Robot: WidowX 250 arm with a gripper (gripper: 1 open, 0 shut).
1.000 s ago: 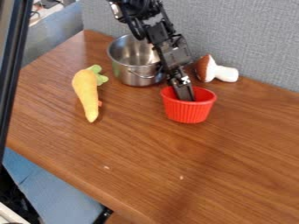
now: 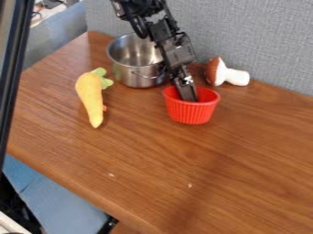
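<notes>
A red ribbed cup stands on the wooden table, and my gripper reaches down into it from above. The fingertips are partly hidden by the cup's rim, so what is between them does not show. Behind and left of the cup is a steel pot. A yellow toy vegetable with a green top lies at the left. A white mushroom-like toy with a brown cap lies on its side at the back right.
The table is clear in the front and on the right. A grey padded wall runs along the back, and a dark post stands at the left edge.
My gripper and the red cup have shifted slightly to the left over the last second. The other objects look unmoved, except the steel pot, which has also shifted slightly to the left.
</notes>
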